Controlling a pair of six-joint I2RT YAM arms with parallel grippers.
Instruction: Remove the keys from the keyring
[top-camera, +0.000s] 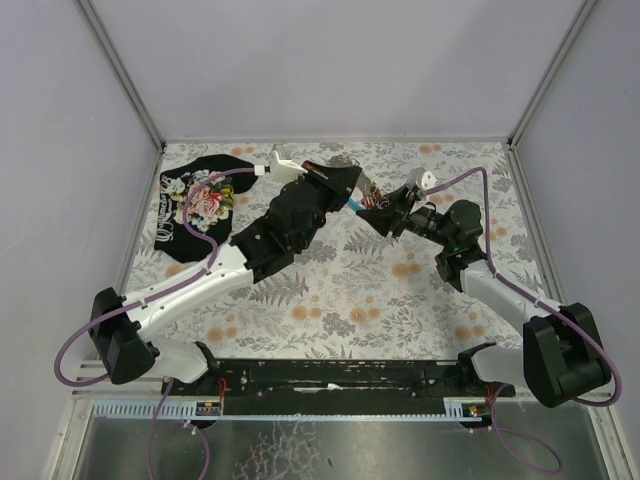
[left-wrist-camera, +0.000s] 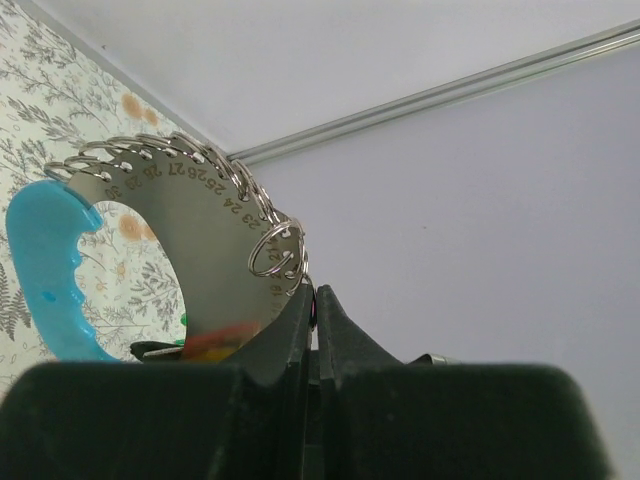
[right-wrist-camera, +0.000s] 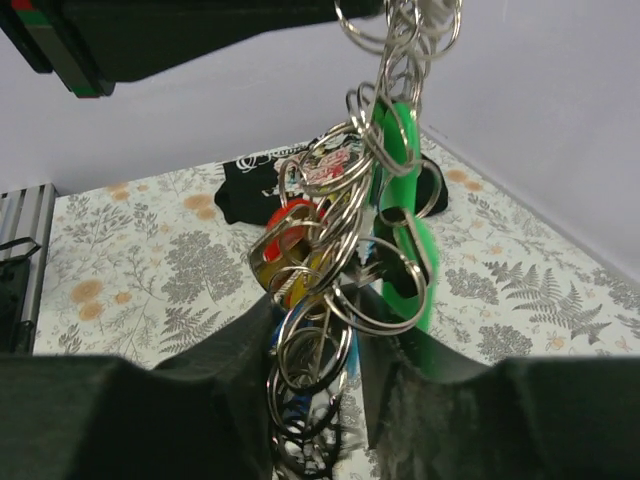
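Observation:
A plate of metal rings with numbered slots (left-wrist-camera: 200, 225) and a blue handle (left-wrist-camera: 45, 260) hangs from my left gripper, which is shut on its edge or rings; the fingers meet closely. In the right wrist view, a dense bunch of silver rings (right-wrist-camera: 330, 250) with green (right-wrist-camera: 400, 150), red and yellow pieces hangs over my right gripper, whose fingers are at the rings' lower part; their spacing is blurred. In the top view the right gripper (top-camera: 380, 215) is just right of the plate.
A black floral cloth (top-camera: 195, 205) lies at the left of the patterned table (top-camera: 330, 300). White walls border the back and sides. The front middle of the table is clear.

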